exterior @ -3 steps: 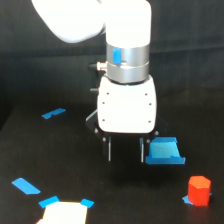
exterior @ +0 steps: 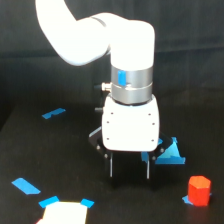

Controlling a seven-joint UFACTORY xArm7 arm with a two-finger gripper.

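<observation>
My gripper (exterior: 130, 168) hangs over the dark table near the middle of the view. Its two thin fingers stand wide apart, pointing down, and nothing shows between them. Just to its right, and partly hidden behind its white body, lies a flat light-blue squarish piece (exterior: 172, 153), with only a roughly triangular part showing. Farther right, near the lower right corner, a red block (exterior: 199, 190) sits on the table, clear of the gripper. At the lower left edge is a pale, whitish thing (exterior: 64, 213), cut off by the frame.
Strips of blue tape mark the table: one at far left (exterior: 53, 113), one at near left (exterior: 26, 186), and others beside the pale thing. Dark table between the gripper and the left tape looks bare.
The gripper has come lower and slightly to the right, its fingers still apart. The light-blue piece looked squarish before and now shows a triangular outline. The red block stays in place.
</observation>
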